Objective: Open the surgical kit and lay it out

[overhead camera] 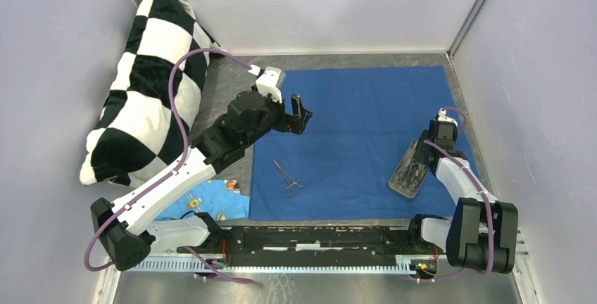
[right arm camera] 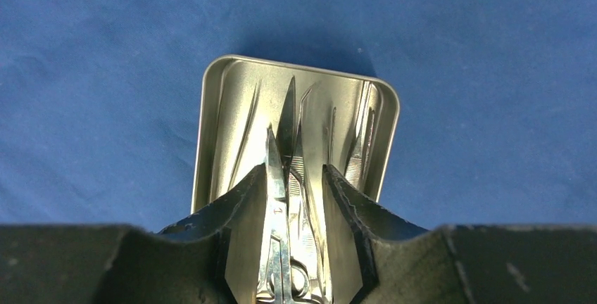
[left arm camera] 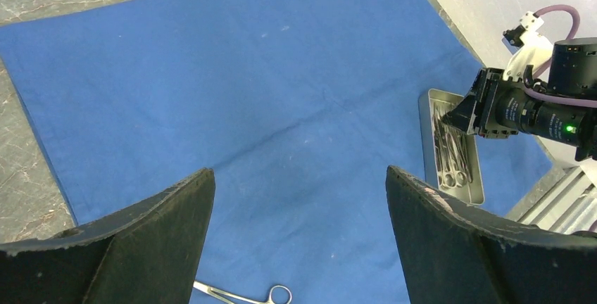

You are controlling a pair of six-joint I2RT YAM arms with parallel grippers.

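A metal tray lies on the blue cloth at the right side, with several steel instruments lengthwise in it. My right gripper is over the tray, its fingers part open and apart on either side of the scissor-like tools in the middle; whether they touch any cannot be made out. A single pair of scissors or a clamp rests alone on the left part of the cloth. Well above the cloth, my left gripper stands wide open and empty.
The blue cloth is bare across its middle and back. At the left stand a checkered pillow and a light-blue patterned cloth. A white wall rises close beside the right arm.
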